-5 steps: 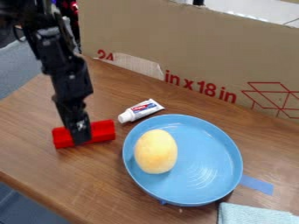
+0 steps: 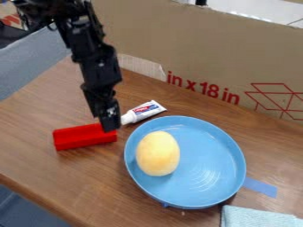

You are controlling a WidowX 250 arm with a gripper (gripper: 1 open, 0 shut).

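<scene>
My black gripper (image 2: 104,116) hangs open above the right end of a red block, which lies on the wooden table. Just right of it a white toothpaste tube (image 2: 143,111) lies at an angle. A blue plate (image 2: 204,182) holds a pale yellow round object (image 2: 158,152) on its left part.
A cardboard box wall (image 2: 201,49) runs along the back of the table. A light blue cloth (image 2: 254,218) lies at the front right corner, with blue tape (image 2: 260,187) beside the plate. The table's left front is clear.
My gripper has shifted right, from the middle of the red block to its right end. The objects on the table look unmoved.
</scene>
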